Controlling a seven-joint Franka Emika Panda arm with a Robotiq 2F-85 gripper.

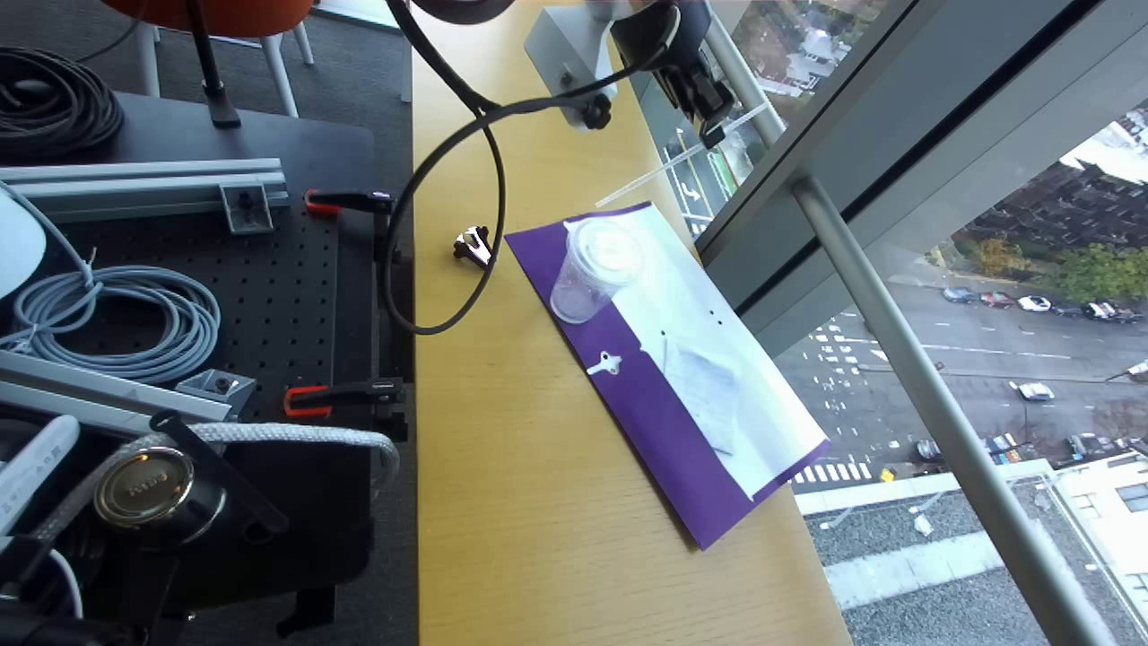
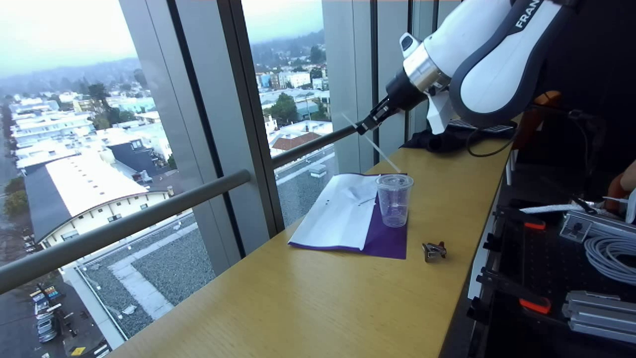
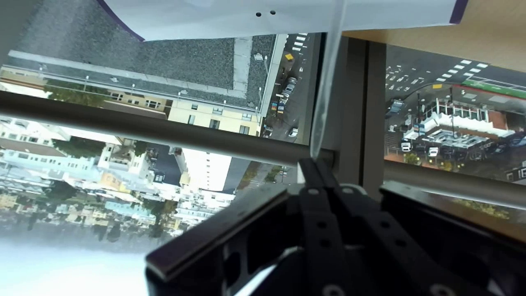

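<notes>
A thin clear straw (image 2: 381,152) slants out of my gripper (image 2: 361,128), which is shut on it. In the wrist view the straw (image 3: 326,84) runs away from the fingertips (image 3: 308,170). A clear plastic cup with a lid (image 1: 592,274) stands upright on the purple folder (image 1: 667,458). My gripper (image 1: 712,135) is above the window side of the table, well off the cup. From exterior view 1, the straw's free end lies just beyond the lid with a small gap; in exterior view 2 it appears close above the cup (image 2: 394,206). Their true distance is hard to tell.
White papers (image 1: 705,377) cover part of the folder. A small metal staple remover (image 1: 473,247) rests on the table beside it. Window frame and railing (image 1: 893,323) border one side. The wooden table's near part (image 1: 517,517) is bare.
</notes>
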